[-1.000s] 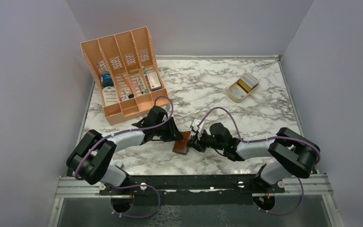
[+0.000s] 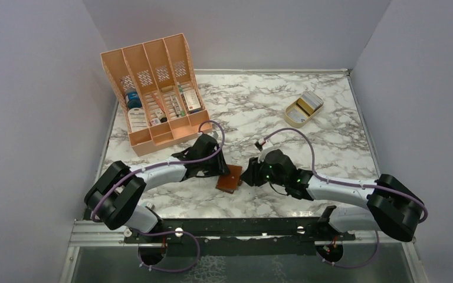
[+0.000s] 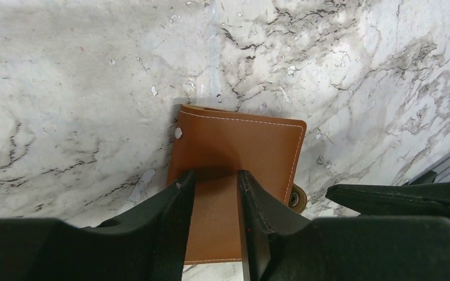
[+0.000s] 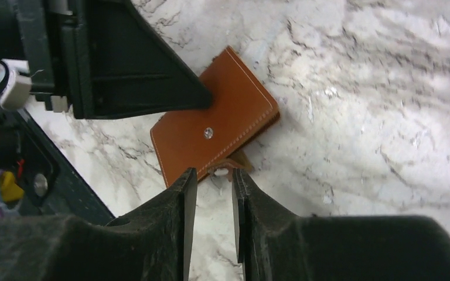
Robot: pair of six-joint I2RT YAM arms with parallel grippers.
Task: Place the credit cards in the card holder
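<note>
The brown leather card holder [image 2: 231, 177] lies closed on the marble table, between the two grippers. In the left wrist view its stitched cover [image 3: 228, 140] spreads under my left gripper, which is open with only the leather visible below the gap. A snap stud [image 4: 208, 133] shows on its cover in the right wrist view, and a small strap [image 4: 231, 167] sticks out at its near edge. My right gripper is part open beside that strap; nothing is clearly held. No loose card shows here; the holder's inside is hidden.
At the back right stands a small tan box [image 2: 295, 122] with card-like items in it. A peach divided organizer [image 2: 171, 131] with bottles and boxes fills the back left. The table between them is bare.
My right gripper has drawn back to the right, away from the holder. The holder's cover, earlier lifted with a greyish inside edge showing, now lies flat. The left gripper shifted slightly right.
</note>
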